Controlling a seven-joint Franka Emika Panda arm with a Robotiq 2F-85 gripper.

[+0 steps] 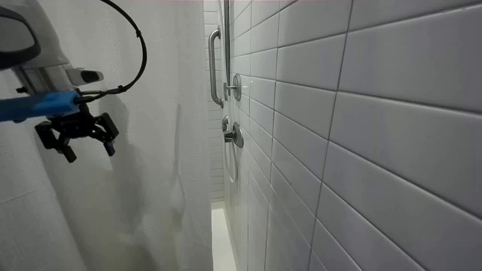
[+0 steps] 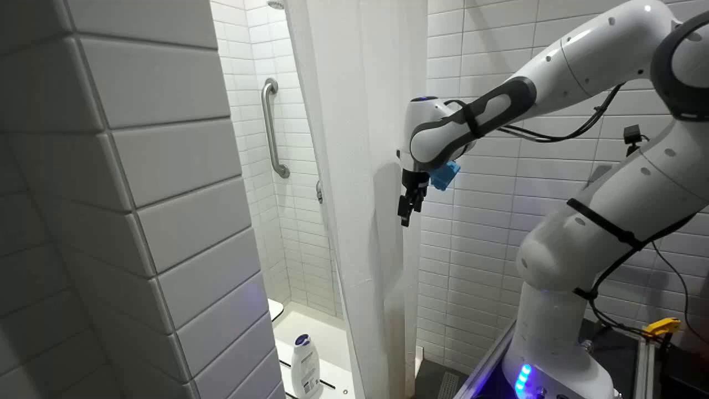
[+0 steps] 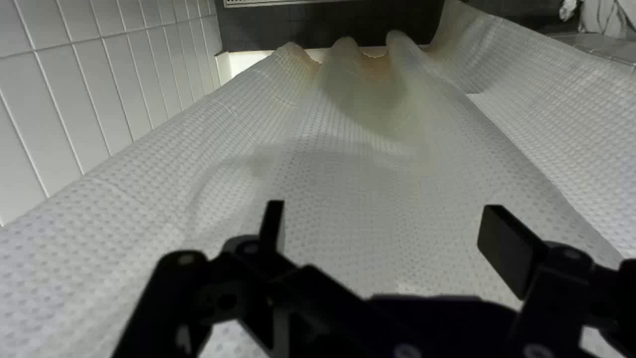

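My black gripper (image 1: 90,156) is open and points downward, with nothing between its fingers. In exterior view 1 it is in front of the white shower curtain (image 1: 149,135), left of the curtain's free edge. From the side, the gripper (image 2: 406,219) appears close against the curtain (image 2: 359,166); whether it touches cannot be told. In the wrist view the two finger pads (image 3: 511,247) stand wide apart, and the textured curtain (image 3: 357,203) hangs down behind them, stained yellowish near its lower hem.
White tiled wall (image 1: 384,113) fills the right of exterior view 1, with a grab bar (image 1: 212,67) and shower valve (image 1: 237,134). A white bottle (image 2: 306,369) stands on a white slatted shower seat. Between curtain and wall is a narrow gap.
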